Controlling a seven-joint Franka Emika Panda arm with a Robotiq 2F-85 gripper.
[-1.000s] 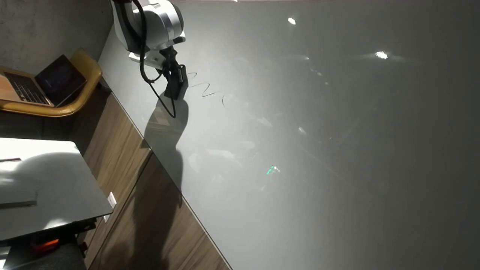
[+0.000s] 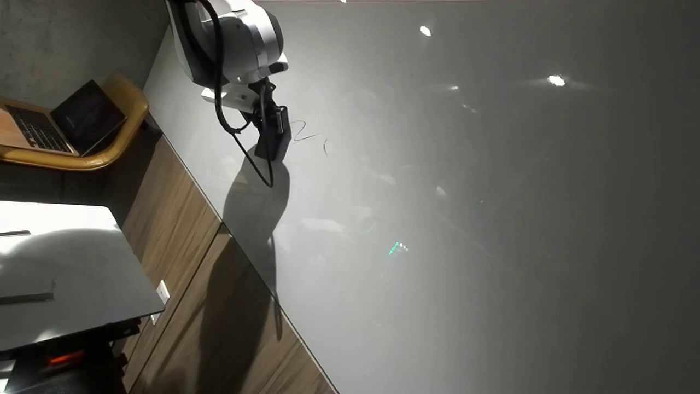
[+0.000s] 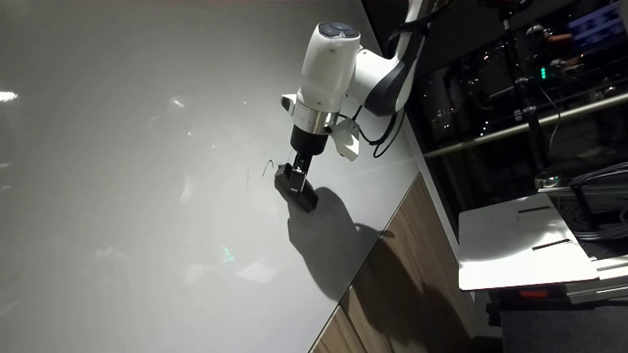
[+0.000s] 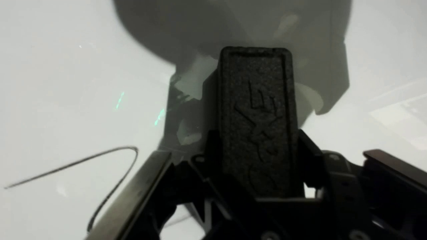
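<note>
A dark rectangular eraser (image 4: 258, 104) fills the middle of the wrist view, a drawn figure visible on its back. My gripper is shut on it, one finger along each side. In exterior view 2 the eraser (image 3: 306, 197) lies close against the whiteboard (image 3: 147, 194); whether its whole face touches cannot be told. Thin black pen marks (image 2: 304, 133) show on the board just right of the gripper (image 2: 270, 134) in exterior view 1. The wrist view shows a curved black line (image 4: 116, 149) left of the eraser.
Wood panelling (image 2: 174, 243) borders the board's lower edge. A grey table (image 2: 72, 276) and a yellow chair (image 2: 121, 141) bearing a laptop (image 2: 85, 118) stand at the left in exterior view 1. The board to the right is unobstructed.
In exterior view 1 my gripper and the eraser have moved right and slightly down along the board. The small upper mark no longer shows, and part of the middle squiggle is out of sight.
</note>
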